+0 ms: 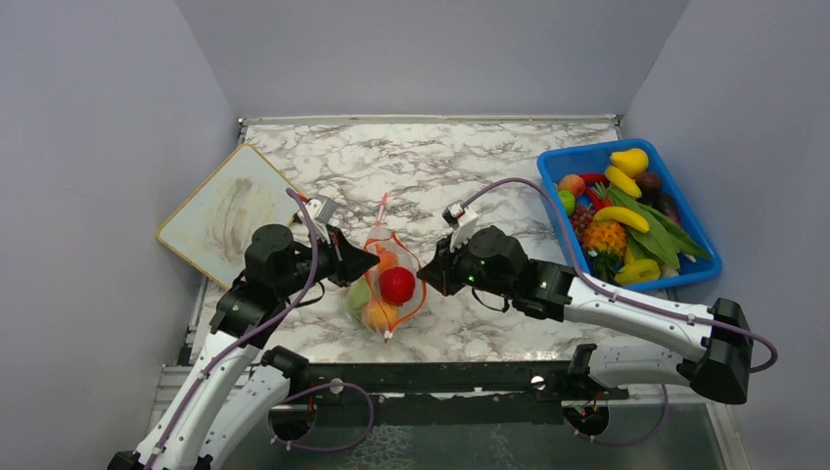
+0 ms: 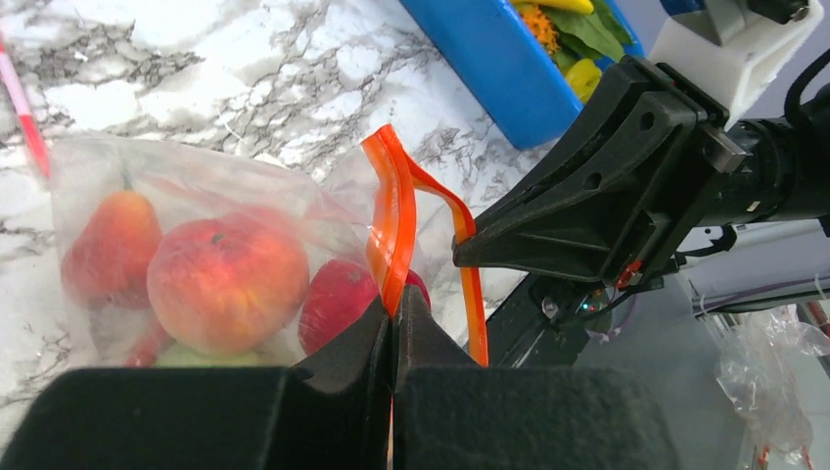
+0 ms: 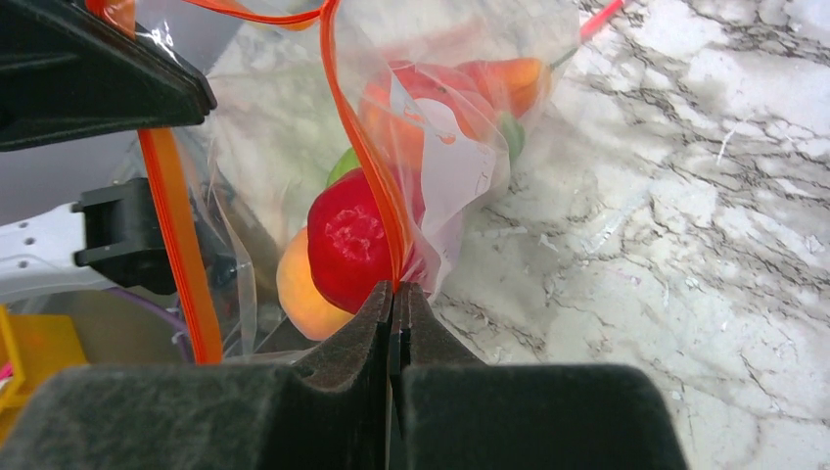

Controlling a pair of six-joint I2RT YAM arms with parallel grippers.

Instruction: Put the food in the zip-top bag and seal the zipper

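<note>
The clear zip bag (image 1: 377,304) with orange zipper edges stands on the marble table, holding a red fruit (image 1: 396,285), a peach (image 2: 225,279), a pear (image 2: 113,245) and other produce. My left gripper is shut on one orange zipper strip (image 2: 391,220) at the bag's left side. My right gripper is shut on the other orange strip (image 3: 357,137), opposite it. Both strips rise from between the fingertips in the wrist views, and the bag's mouth is partly open between them.
A blue tray (image 1: 700,274) full of toy produce is at the right. A white board (image 1: 215,206) lies at the left. A pink marker (image 2: 20,98) is on the table behind the bag. The back of the table is clear.
</note>
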